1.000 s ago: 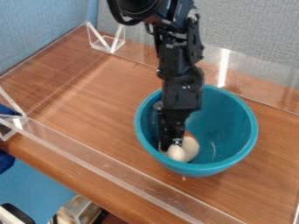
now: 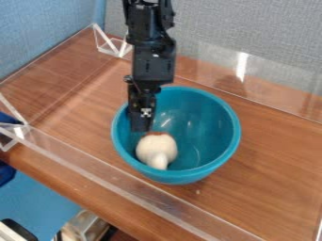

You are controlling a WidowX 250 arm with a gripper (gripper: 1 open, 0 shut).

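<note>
A teal bowl (image 2: 208, 132) sits on the wooden table. In it, toward the front left, lies a pale round object (image 2: 156, 151) with a stubby white lower part and a reddish top edge. My black gripper (image 2: 141, 119) reaches down from above into the bowl's back-left side, just above and behind the pale object. Whether its fingers are open or shut is hard to make out.
The wooden table (image 2: 75, 85) has free room at left and right. Clear triangular brackets stand at the back left and left edge. A clear panel edge runs along the front, with blue surface and cables below.
The bowl has shifted left by a good part of its width, with the pale object in it. My gripper has moved left and up, away from over the pale object.
</note>
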